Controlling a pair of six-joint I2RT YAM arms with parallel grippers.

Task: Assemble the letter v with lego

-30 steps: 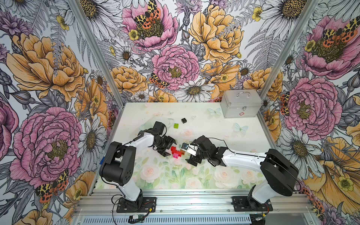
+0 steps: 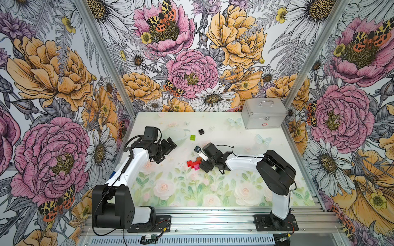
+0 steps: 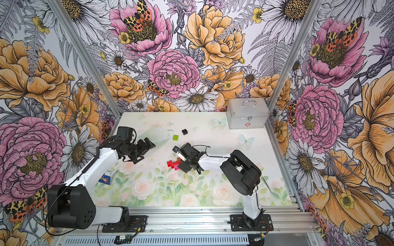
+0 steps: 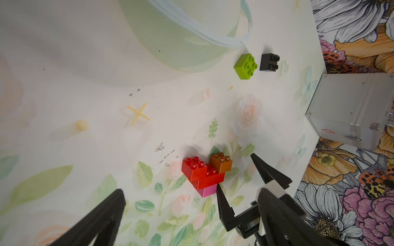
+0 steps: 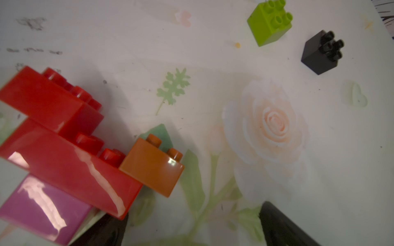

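A cluster of bricks sits mid-table: red bricks (image 4: 197, 172), an orange brick (image 4: 220, 164) at one end and a pink brick (image 4: 207, 190) low on it. A green brick (image 4: 245, 65) and a black brick (image 4: 268, 62) lie apart toward the back. My right gripper is open beside the cluster, nearest its red, orange and pink end, with nothing seen held. My left gripper (image 2: 168, 145) is open, raised to the left of the bricks, empty in its wrist view.
A silver case (image 2: 264, 114) stands at the back right corner. A small blue packet lies on the table (image 2: 156, 192) at the front left, and a see-through bowl lies beside the loose bricks.
The left arm has lifted and pulled back left, away from the cluster. The right arm has shifted and swung in over the cluster's right side.
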